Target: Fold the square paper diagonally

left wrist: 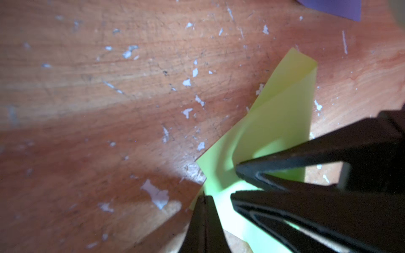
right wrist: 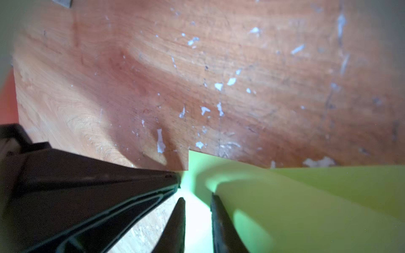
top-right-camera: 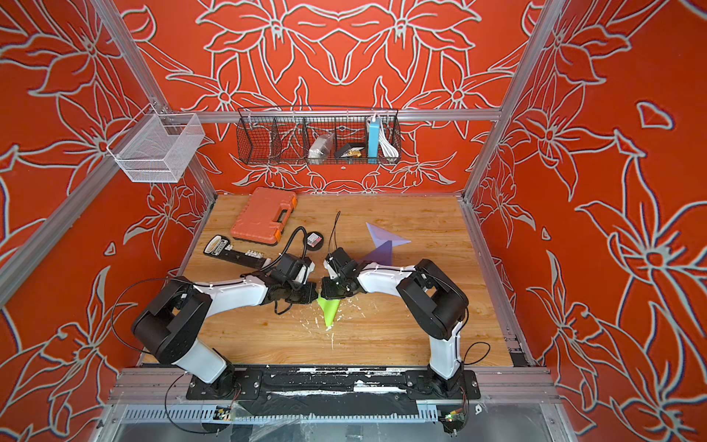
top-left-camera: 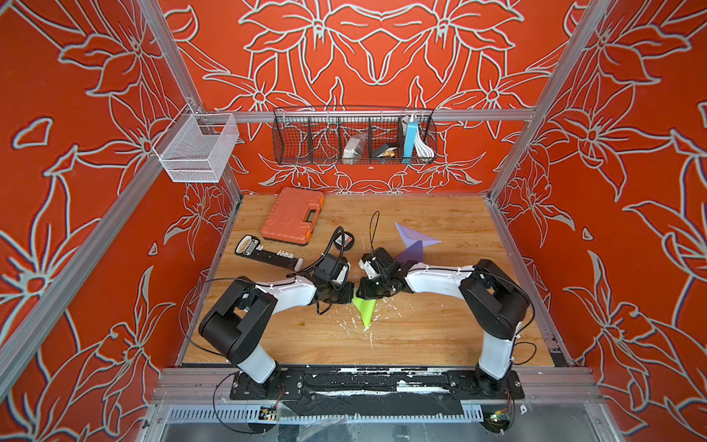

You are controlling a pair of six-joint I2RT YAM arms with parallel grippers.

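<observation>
The yellow-green paper (top-left-camera: 365,312) lies on the table's middle, partly under my grippers. In the left wrist view one layer of the paper (left wrist: 274,113) lies folded over another, with a strip of the lower layer showing along one edge. My left gripper is shut, tips at the paper's corner; whether the corner is pinched between them is hard to tell. Close by, the right gripper stands part open above the paper, its two fingertips apart with green surface showing through the gap. The paper's far parts run out of the right wrist view.
Behind the right arm lies a purple paper (top-left-camera: 417,237). An orange case (top-left-camera: 293,215), a black strip-shaped tool (top-left-camera: 266,253) and a round black object (top-left-camera: 344,241) sit at the back left. White flecks dot the wood around the paper; the front table area is clear.
</observation>
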